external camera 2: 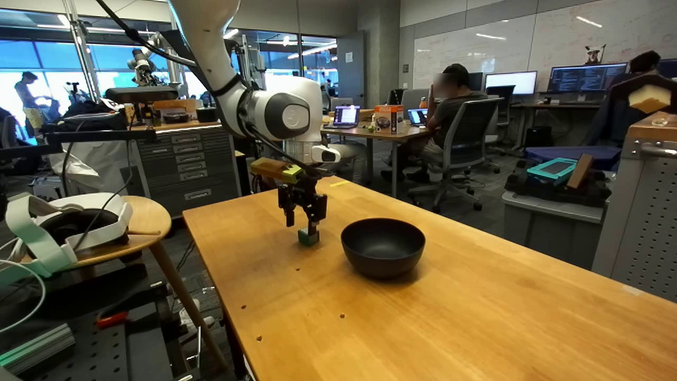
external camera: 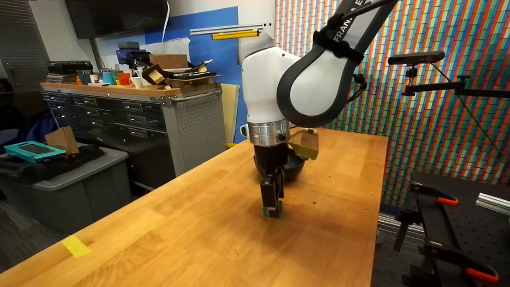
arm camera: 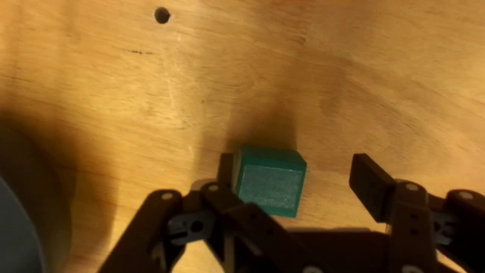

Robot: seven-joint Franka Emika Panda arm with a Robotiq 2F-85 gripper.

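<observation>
On the wooden table rests a small green cube (arm camera: 273, 186), partly hidden by the left finger in the wrist view. My gripper is low over it with its fingers apart. The left finger lies close along the cube's left side; whether it touches cannot be told. A clear gap separates the cube from the right finger (arm camera: 370, 186). In exterior view 1 the gripper (external camera: 273, 208) hides most of the cube (external camera: 265, 212). From exterior view 2, the cube (external camera 2: 308, 239) sits under one fingertip of the gripper (external camera 2: 301, 223).
A black bowl (external camera 2: 382, 251) stands near the cube, its side (arm camera: 50, 200) at the wrist view's left edge. Bare wooden table (external camera: 191, 229) surrounds both. A yellow tape strip (external camera: 76, 246) marks the table's near left edge.
</observation>
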